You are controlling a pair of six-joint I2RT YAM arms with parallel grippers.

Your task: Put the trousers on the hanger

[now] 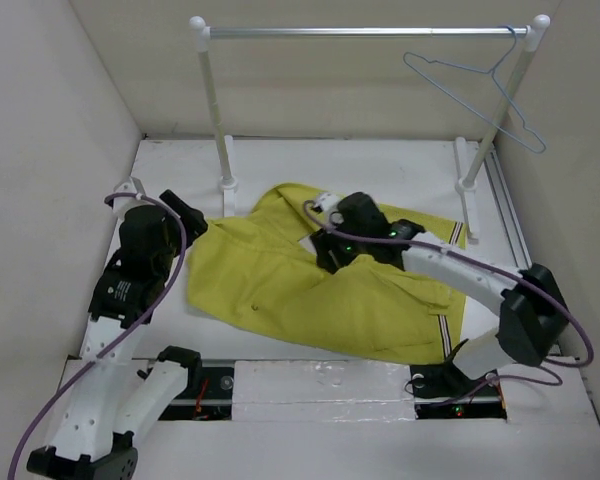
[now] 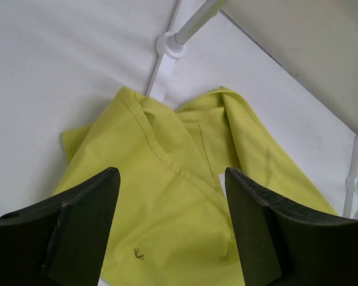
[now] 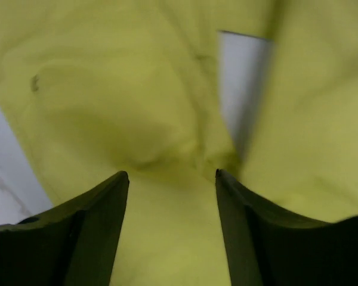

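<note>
Yellow trousers [image 1: 310, 300] lie spread flat on the white surface, with striped bands at the right end. My left gripper [image 1: 185, 208] is up beside the garment's left end, open and empty in the left wrist view [image 2: 167, 208]. My right gripper [image 1: 335, 250] hangs over the garment's middle, by a gap where white surface shows; its fingers stand apart in the blurred right wrist view [image 3: 170, 185], with cloth below. A blue wire hanger [image 1: 450, 90] hangs at the right end of the rail [image 1: 365, 32].
The rack's left post [image 1: 215, 120] and right post [image 1: 505, 100] stand on white feet behind the trousers. Walls close in on both sides. Bare surface [image 1: 160, 180] shows at the back left.
</note>
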